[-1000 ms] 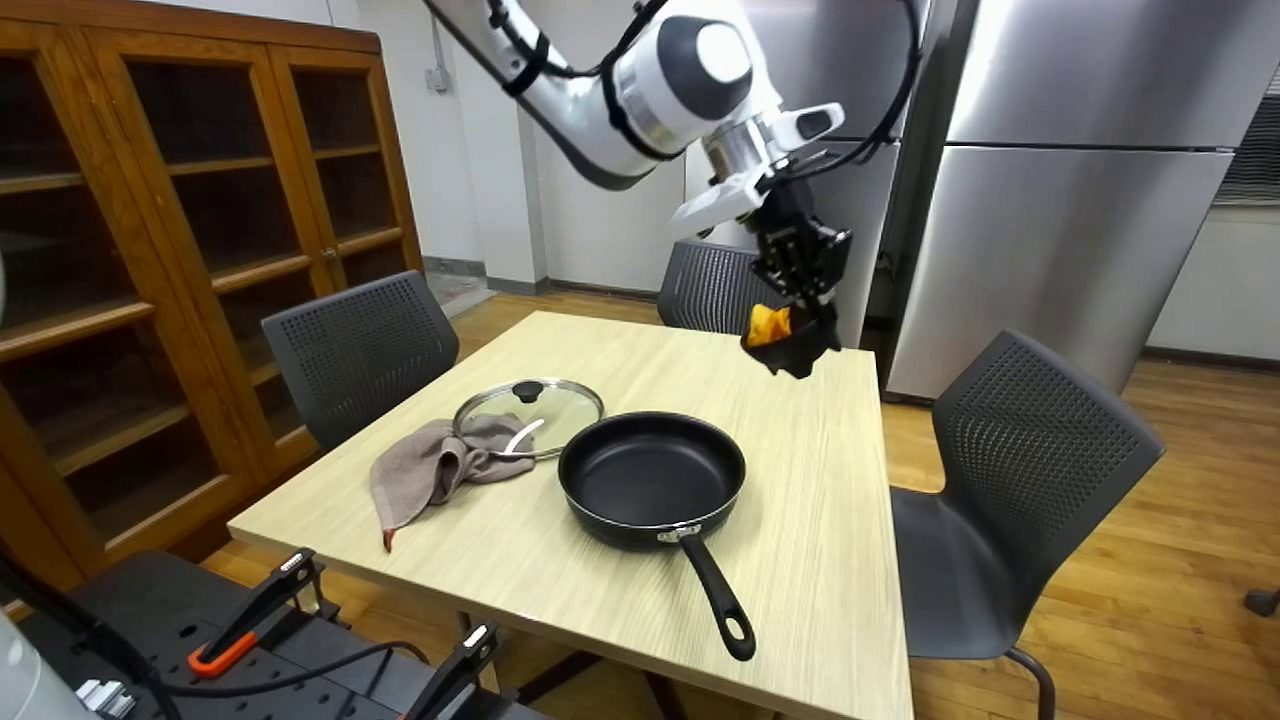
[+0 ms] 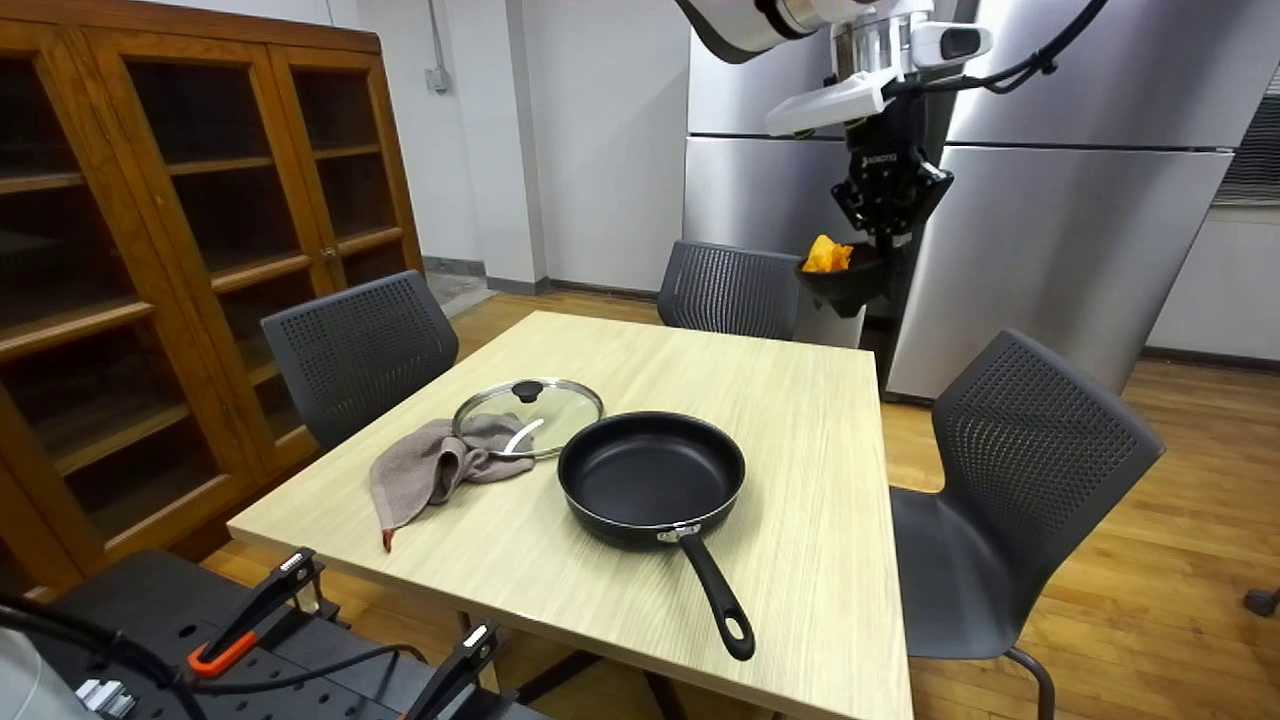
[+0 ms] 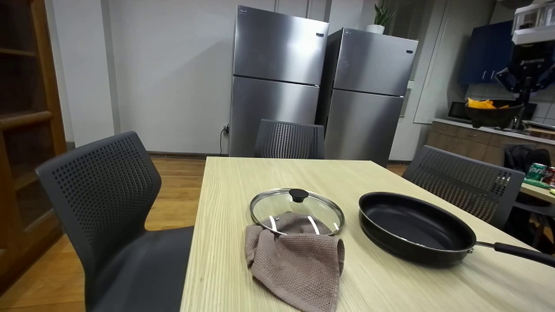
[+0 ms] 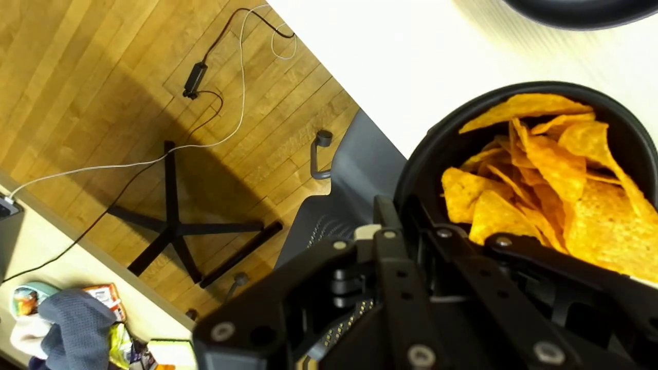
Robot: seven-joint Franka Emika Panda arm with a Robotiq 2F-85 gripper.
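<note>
A black bowl (image 4: 421, 163) full of orange chips (image 4: 543, 179) hangs in the air, its rim pinched by my gripper. The gripper is shut on the wall of the bowl, and the chips stay inside. In the first exterior view the bowl (image 2: 840, 288) is high, around the table's far right corner. The second exterior view has it at the right side, the bowl (image 3: 491, 115) fairly level with chips (image 3: 479, 103) showing above the rim.
On the table (image 2: 792, 576) stands an empty black frying pan (image 2: 654, 470), handle toward the front. Left of it, a glass lid (image 2: 528, 416) rests on a brown towel (image 2: 438, 468). Dark chairs (image 2: 1032, 480) surround the table, whose right part is clear.
The gripper and bowl have moved right and upward in the first exterior view, and the arm stands more upright. Pan, lid and towel have not moved.
</note>
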